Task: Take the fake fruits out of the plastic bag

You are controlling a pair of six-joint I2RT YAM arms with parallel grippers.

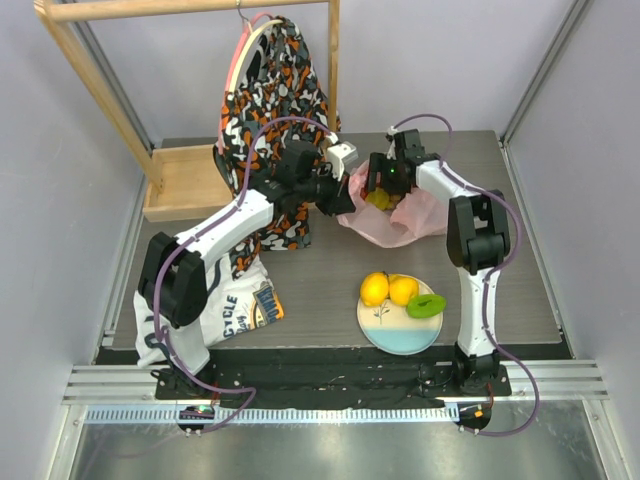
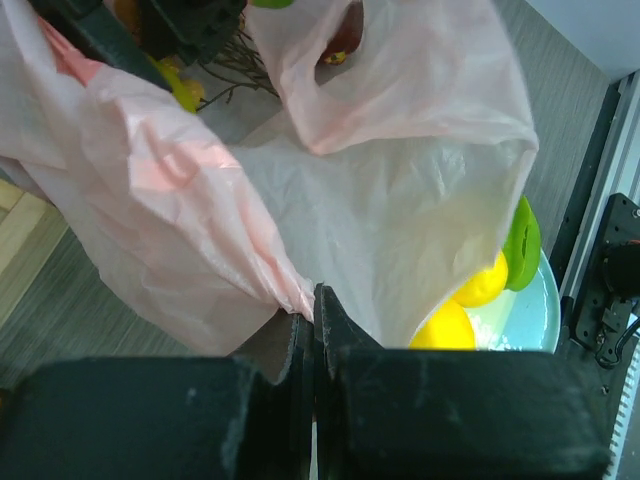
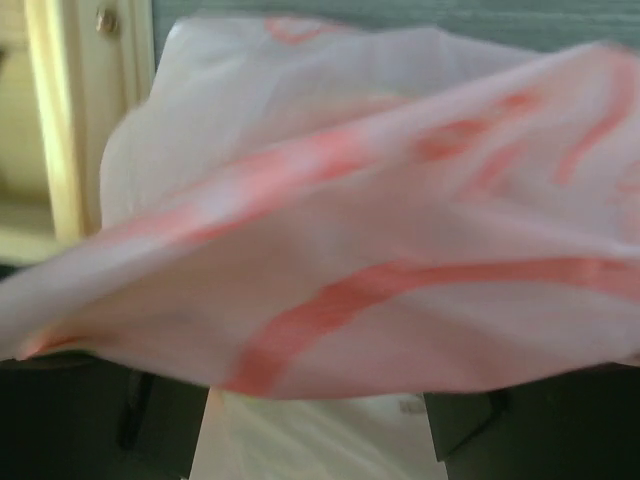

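Observation:
The pinkish-white plastic bag (image 1: pixel 385 228) lies at the back right, its mouth spread open. Its edge is pinched at the tips of my left gripper, which is shut on it. My right gripper (image 1: pixel 379 178) is over the bag's opening. In the right wrist view its fingers (image 3: pixel 95 415) stand wide apart, with bag film across the view and no fruit visible between them. Inside the bag I see a yellow fruit (image 1: pixel 379 198), a dark reddish fruit (image 2: pixel 346 38) and thin brown stems (image 2: pixel 240 65). Black right-arm parts hide some of the contents.
A round plate (image 1: pixel 402 338) at the front holds two yellow fruits (image 1: pixel 374 289) and a green pepper-like fruit (image 1: pixel 427 306). On the left are a wooden rack (image 1: pixel 180 190) with a patterned garment (image 1: pixel 280 110) and a white printed cloth (image 1: pixel 235 305). Bare table lies between bag and plate.

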